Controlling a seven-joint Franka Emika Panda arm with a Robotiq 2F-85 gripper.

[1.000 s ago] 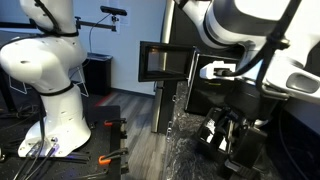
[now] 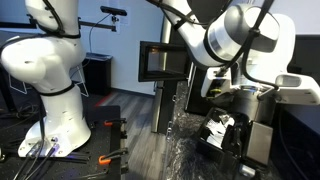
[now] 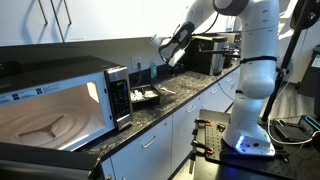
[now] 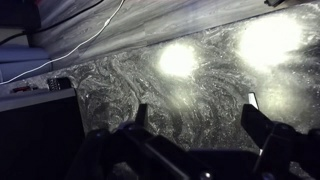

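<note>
My gripper hangs over a dark, swirl-patterned countertop (image 4: 110, 95), its two fingers wide apart in the wrist view. Only bare, shiny counter shows between them. In exterior view 1 the gripper end of the white arm (image 2: 235, 45) points down over the counter, close to a black rack (image 2: 212, 130) with pale items in it. The arm hides part of that rack, and the fingertips are hard to make out there.
A microwave (image 3: 60, 120) stands on the counter with its door open in exterior view 2. Beyond it sits the black rack (image 3: 146, 97). A black box-like object (image 4: 40, 125) fills the lower left of the wrist view, and a white cable (image 4: 75, 57) runs across the floor.
Over the last second the white arm has drawn away from the camera of exterior view 1 and looks smaller. The rack and the surroundings look unchanged.
</note>
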